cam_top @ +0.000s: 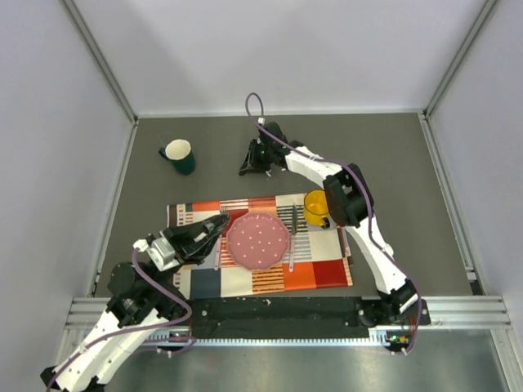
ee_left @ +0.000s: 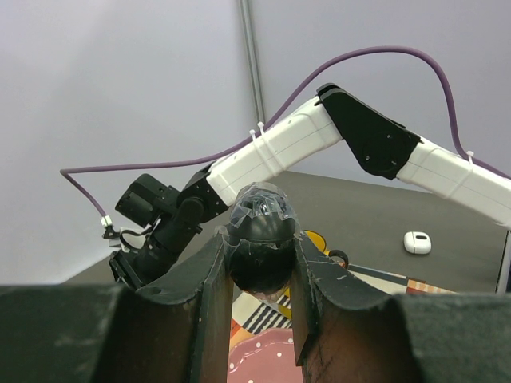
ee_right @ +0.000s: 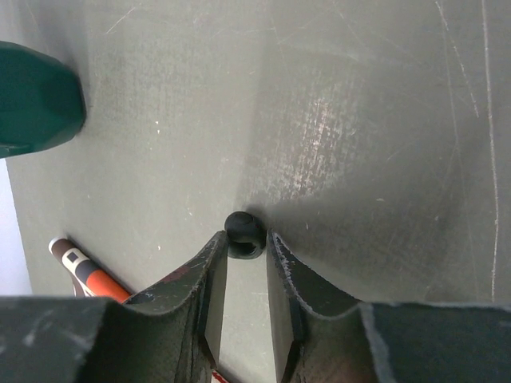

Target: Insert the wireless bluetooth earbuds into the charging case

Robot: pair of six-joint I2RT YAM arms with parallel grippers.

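My left gripper is shut on a dark, rounded object [ee_left: 259, 251] wrapped partly in clear film. In the right wrist view a small black piece [ee_right: 243, 227], perhaps an earbud, lies on the grey table between the fingertips of my right gripper, which is part open and low over the table at the back centre. A white case [ee_left: 417, 242] rests on the table at the right in the left wrist view.
A green mug [cam_top: 181, 162] stands back left. The striped placemat [cam_top: 204, 282] holds a pink plate [cam_top: 257, 241], cutlery and a yellow mug [cam_top: 315, 206]. The table's back right is clear.
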